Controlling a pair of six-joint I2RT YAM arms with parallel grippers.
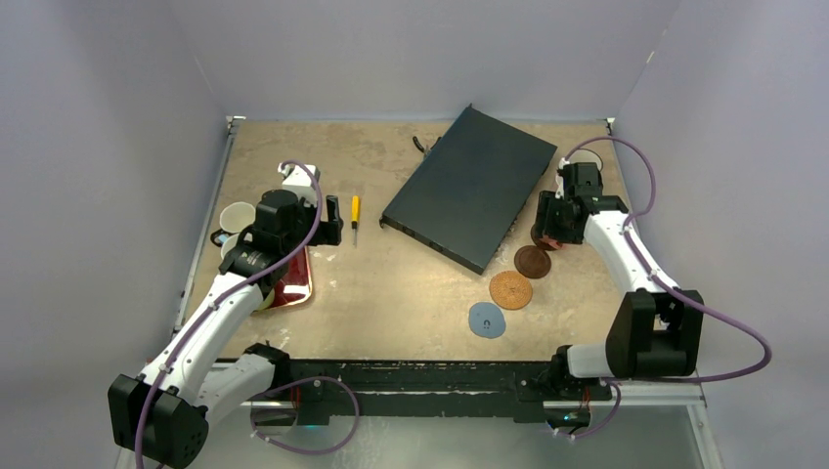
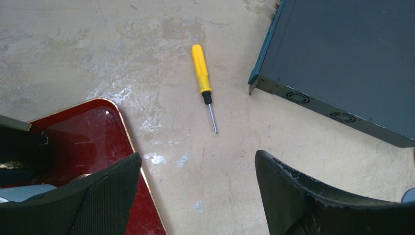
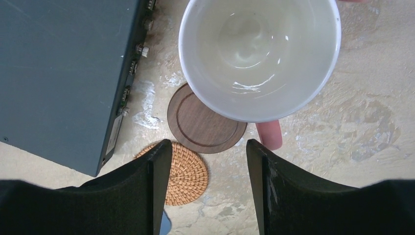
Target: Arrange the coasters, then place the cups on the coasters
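Observation:
The pink-handled cup with a white inside [image 3: 259, 58] fills the upper right wrist view, overlapping a dark wooden coaster [image 3: 205, 127]; whether it rests on that coaster is unclear. A woven coaster [image 3: 186, 178] and a blue one [image 1: 486, 319] lie nearer the front, along with another dark coaster [image 1: 533, 262]. My right gripper hangs over this area, fingers apart, nothing seen between them, the cup just beyond. My left gripper is open above the left side, by a red tray [image 2: 88, 147].
A large black metal box [image 1: 469, 186] takes up the back centre, close to the cup. A yellow screwdriver [image 1: 355, 210] lies left of it. More cups [image 1: 237, 216] stand at the left. The front centre is clear.

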